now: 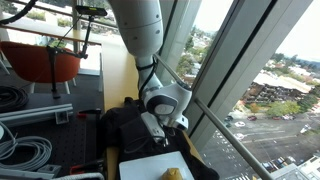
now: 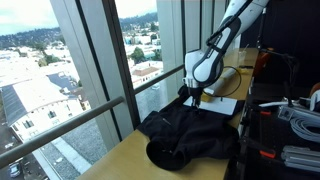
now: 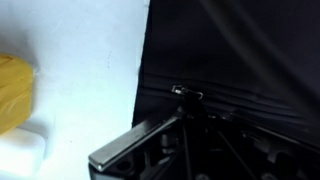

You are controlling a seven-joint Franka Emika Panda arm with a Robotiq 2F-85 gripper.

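A black cloth item (image 2: 188,132), perhaps a garment or bag, lies crumpled on the table beside the window. In the wrist view, the dark fabric (image 3: 245,65) carries seam lines like a zipper. A small shiny metal piece (image 3: 180,90), perhaps a zipper pull, shows right at the tips of my gripper. The fingers are shut, low against the cloth; whether they pinch the metal piece cannot be made out. From the first exterior view, the arm hides much of the contact area.
A white board (image 3: 85,70) borders the cloth, bearing a yellow object (image 3: 14,92). The window rail (image 2: 60,130) runs along the table's side. Coiled cable (image 1: 25,152) and dark equipment stand on the opposite side. Bare wooden table (image 2: 128,158) shows near the cloth.
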